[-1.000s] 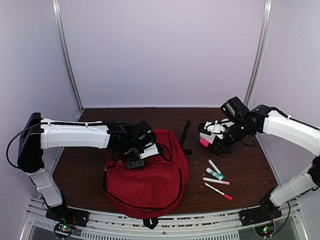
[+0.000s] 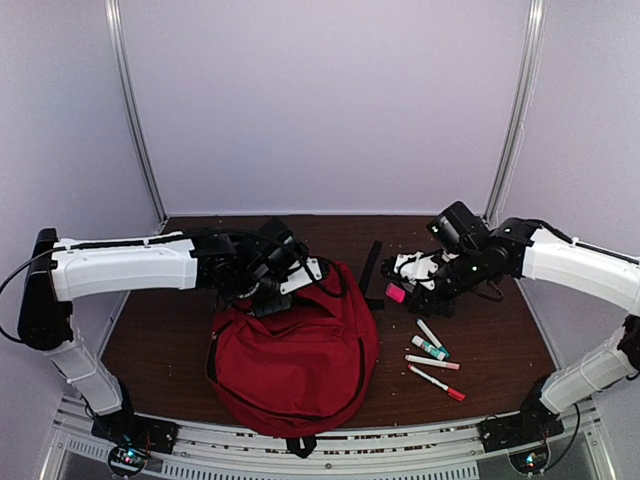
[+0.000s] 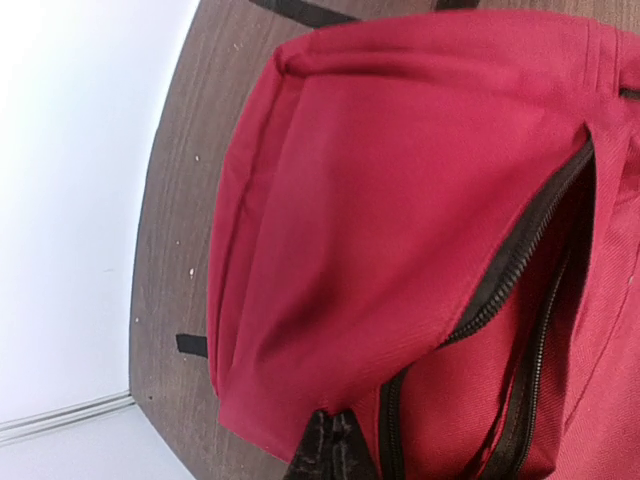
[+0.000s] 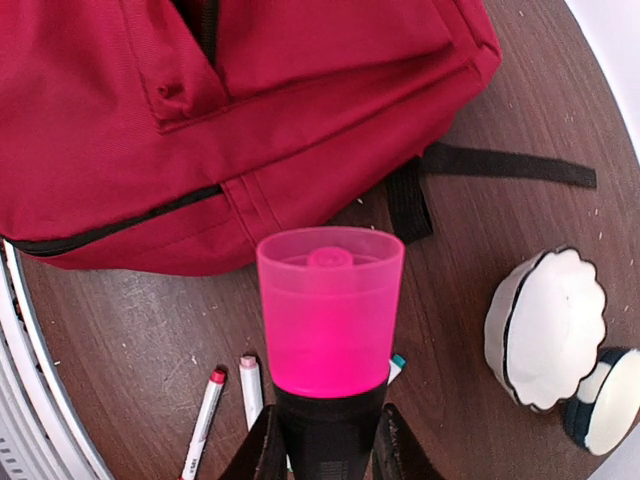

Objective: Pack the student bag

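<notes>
A red backpack (image 2: 285,375) lies front-centre, its zipped opening (image 3: 520,260) parted. My left gripper is shut at the fabric beside the zipper; whether cloth is between its fingers is hard to tell. My right gripper is shut on a pink-and-black cylindrical container (image 4: 330,330), held right of the bag. Several markers (image 2: 433,382) lie on the table right of the bag, one with a red cap (image 4: 205,420).
In the right wrist view a white scalloped object (image 4: 545,325) and a smaller white-and-dark one (image 4: 610,400) lie near the table's edge. Black straps (image 4: 500,165) extend from the bag.
The right arm has moved left with the pink container toward the bag. The left arm has risen slightly, and the bag's opening has widened.
</notes>
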